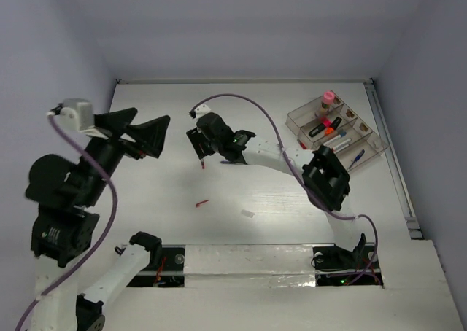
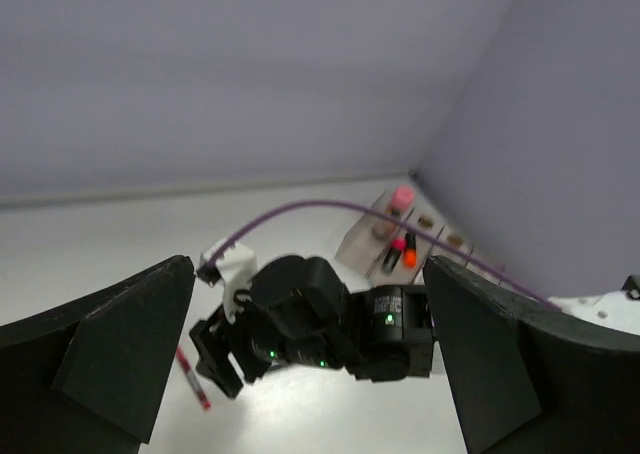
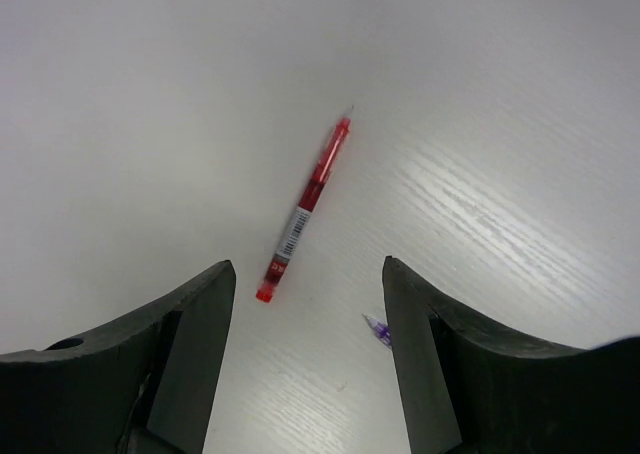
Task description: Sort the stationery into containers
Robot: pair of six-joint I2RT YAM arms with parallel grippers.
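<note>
In the right wrist view a red pen [image 3: 311, 194] with a barcode label lies flat on the table, just beyond the fingertips of my right gripper. That gripper stands open, nothing between its fingers. The tip of a purple pen [image 3: 379, 331] shows beside its right finger; the rest is hidden. From the top, a short red item [image 1: 202, 203] and a small white piece [image 1: 248, 213] lie nearer the front. My left gripper [image 1: 148, 133] is open and empty, raised high at the left. A clear divided organizer [image 1: 338, 176] at the right holds markers, pens and a pink-capped bottle [image 1: 325, 103].
My right arm [image 1: 273, 158] stretches across the middle of the table, with a purple cable [image 1: 257, 104] arching above it. Walls enclose the back and sides. Bare tabletop [image 1: 153, 192] lies at the front left.
</note>
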